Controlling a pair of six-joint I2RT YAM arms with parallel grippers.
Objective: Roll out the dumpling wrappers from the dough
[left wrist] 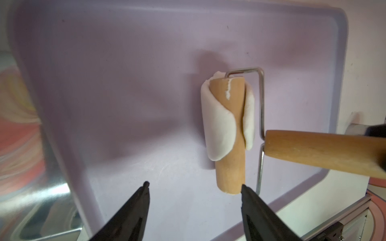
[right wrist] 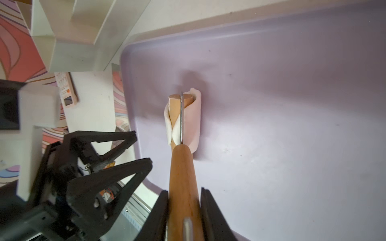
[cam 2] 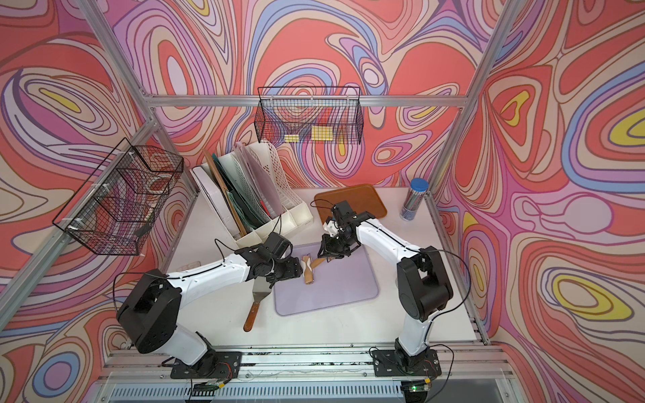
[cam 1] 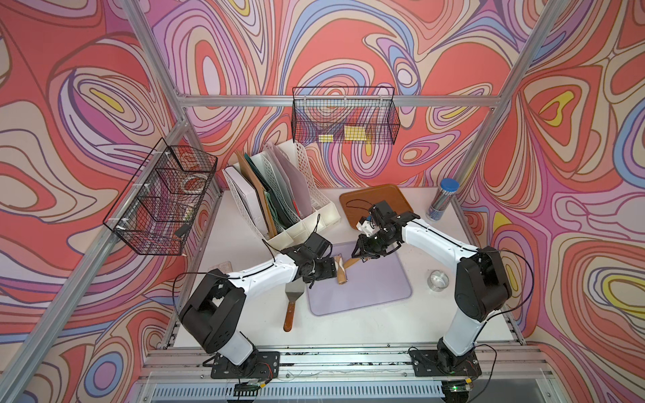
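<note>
White dough is wrapped around the wooden roller of a rolling pin, covering most of its barrel and leaving one end bare. Around the rolling pin's wooden handle my right gripper is shut, holding the roller over the purple tray. My left gripper stands open near the roller's bare end, with nothing between its fingers. In the right wrist view the left gripper's fingers show beside the roller, apart from the dough. Whether the roller touches the tray is hard to tell.
Left of the tray lies a metal spatula with a wooden handle. A file rack and a brown board stand behind. To the right are a small metal cup and a blue-lidded bottle. The tray's front is bare.
</note>
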